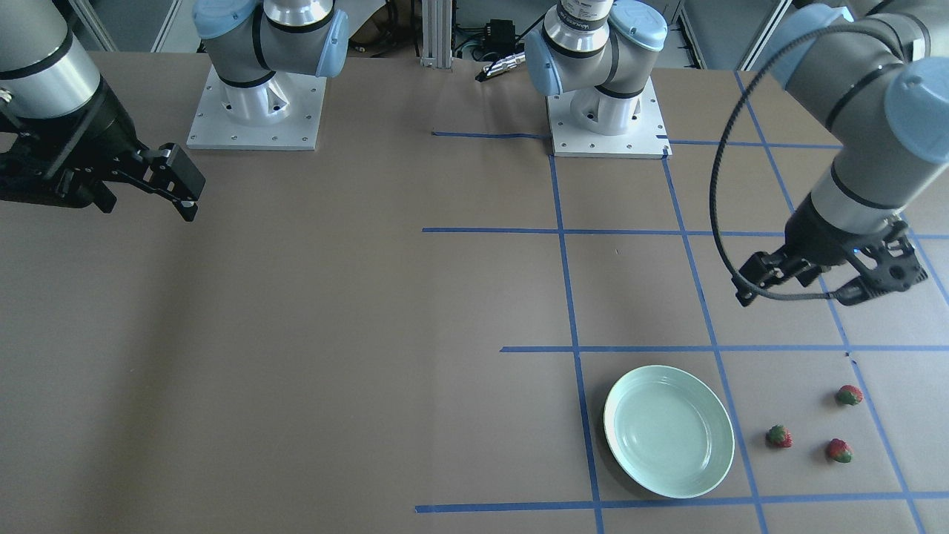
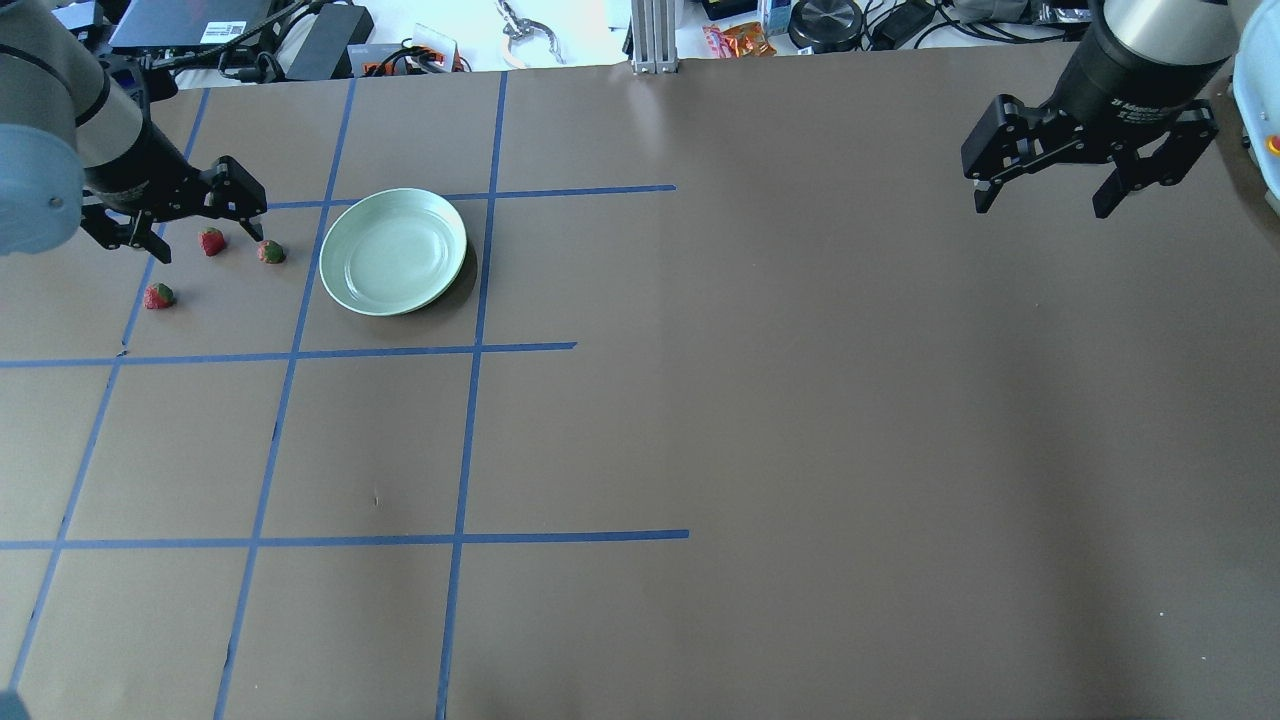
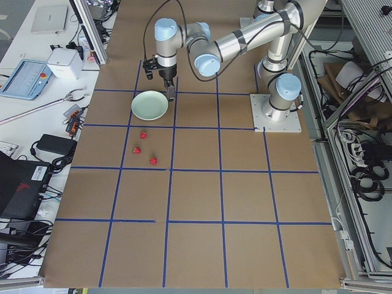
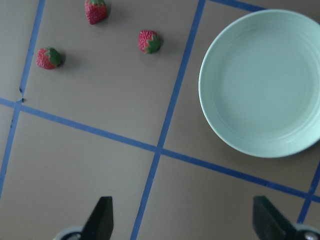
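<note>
A pale mint plate (image 1: 669, 430) lies on the taped table. Beside it are three strawberries: one (image 1: 850, 394), a second (image 1: 778, 436) and a third (image 1: 838, 451). My black gripper (image 1: 783, 283) hangs above the table over this area, higher than the strawberries and plate. In the left wrist view the plate (image 4: 260, 85) is at right and the strawberries (image 4: 48, 58) at upper left. The two fingers (image 4: 102, 217) stand wide apart at the lower corners, with nothing between them.
A second black gripper (image 2: 1086, 156) hangs at the other side of the table. Arm bases stand along one edge. The middle of the table is bare.
</note>
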